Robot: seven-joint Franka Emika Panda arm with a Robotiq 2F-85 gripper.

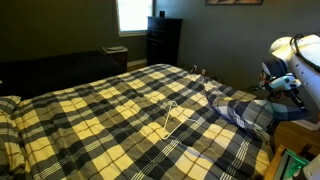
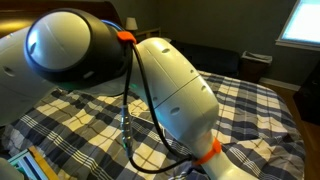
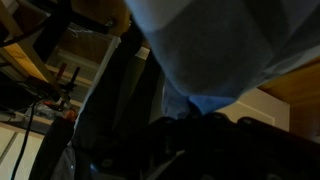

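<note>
In the wrist view a pale blue-grey cloth (image 3: 215, 45) fills the upper middle and narrows to a bunched end at my dark gripper. The gripper looks shut on that end, though the dim picture hides the exact contact. From exterior view 1, the gripper (image 1: 271, 80) is small and dark at the far right, off the bed's edge. A plaid blanket (image 1: 110, 130) in blue, black and cream covers the bed, with a ruffled part (image 1: 240, 108) on the side nearest the arm. A thin white frame-like object (image 1: 172, 120) lies on it.
White arm links (image 2: 180, 90) block much of exterior view 2. Behind the bed stand a dark dresser (image 1: 163, 40) and a dark couch (image 1: 60, 72). Wooden floor (image 1: 293, 135) shows beside the bed at the right.
</note>
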